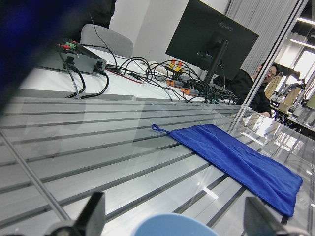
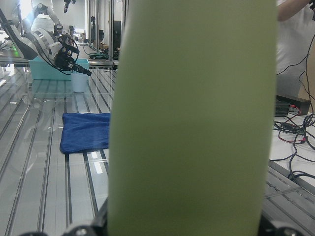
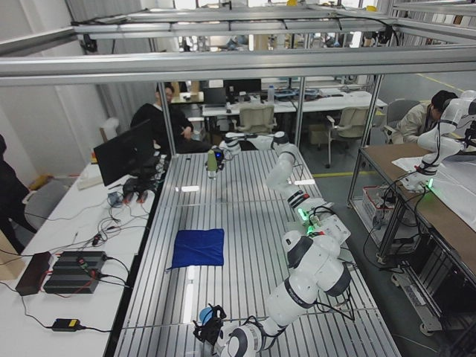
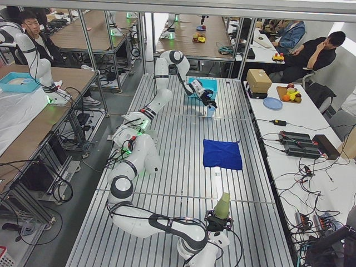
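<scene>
A blue cloth (image 3: 198, 247) lies flat mid-table, its loop toward the monitor side. My left gripper (image 3: 210, 327) is low at the near end in the camera left view, by a light blue cup (image 4: 211, 111); the cup's rim (image 1: 174, 226) shows between the blurred fingertips in the left wrist view, and whether they grip it is unclear. My right gripper (image 4: 218, 221) is shut on an upright green cylindrical object (image 4: 222, 206) at the table's other end; it fills the middle of the right wrist view.
A teal bin (image 2: 49, 69) stands behind the cup. The slatted metal table (image 4: 183, 183) is otherwise clear around the cloth. A side desk with monitor, cables and power units runs along one edge; frame posts rise at the corners.
</scene>
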